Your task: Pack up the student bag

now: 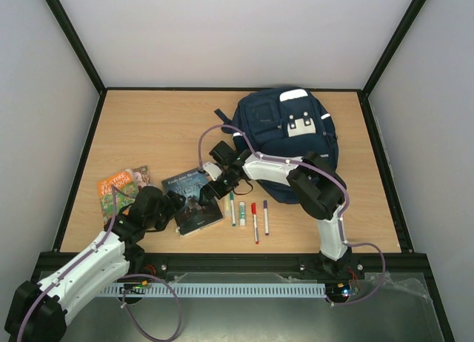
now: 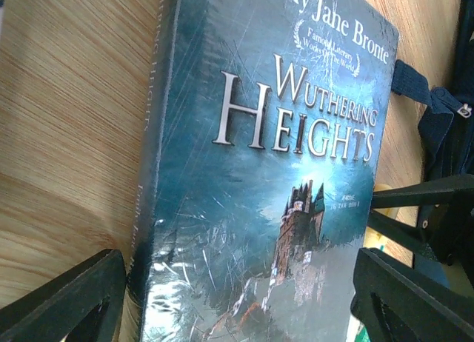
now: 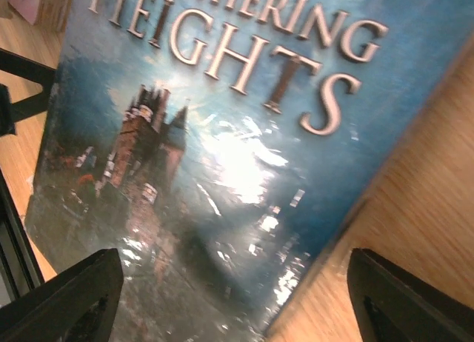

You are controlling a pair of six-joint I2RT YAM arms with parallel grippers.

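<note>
The blue Wuthering Heights book (image 1: 191, 201) lies flat between my grippers, filling both wrist views (image 2: 259, 179) (image 3: 207, 172). My left gripper is at the book's left side, part open, fingers straddling one end of it in its wrist view; whether they grip cannot be told. My right gripper is over the book's other side, fingers apart, low at its surface. The navy backpack (image 1: 281, 135) lies at the back right. Two colourful books (image 1: 118, 190) lie at the left, partly behind the left arm.
Markers (image 1: 255, 222) and a glue stick (image 1: 242, 213) lie right of the book, below the right arm. The back left of the table is clear, as is the right edge.
</note>
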